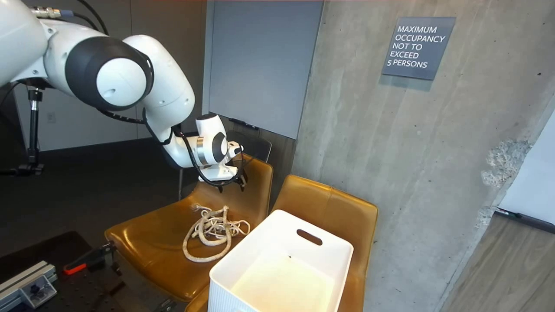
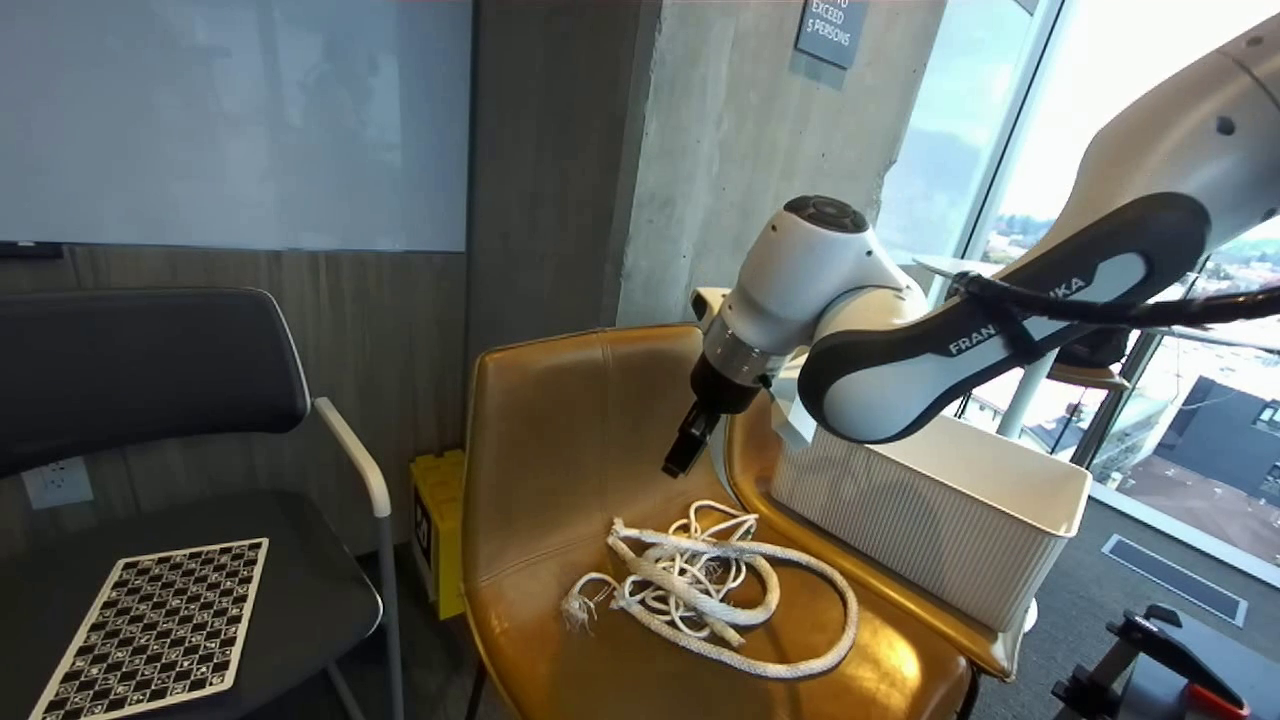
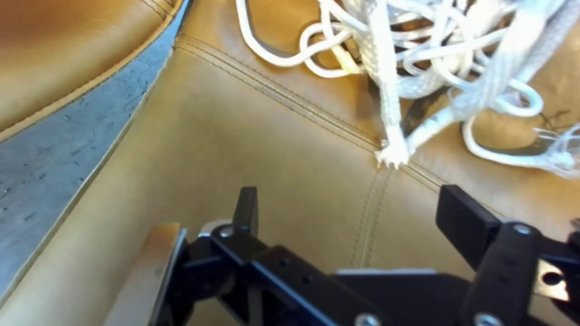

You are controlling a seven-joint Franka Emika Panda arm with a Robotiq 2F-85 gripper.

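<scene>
A tangled heap of white rope, thick and thin strands together, lies on the seat of the left tan chair. Close in front of that chair's backrest, above the heap, is my gripper. The wrist view has the gripper open, its black fingers wide apart with only tan leather visible between them. Rope fills the top right there, a frayed end pointing down toward the gap, apart from both fingers. In exterior view 2 the gripper hangs above the rope.
An empty white bin stands on the second tan chair, right beside the rope's chair. A concrete wall rises behind. One black chair holds a patterned board.
</scene>
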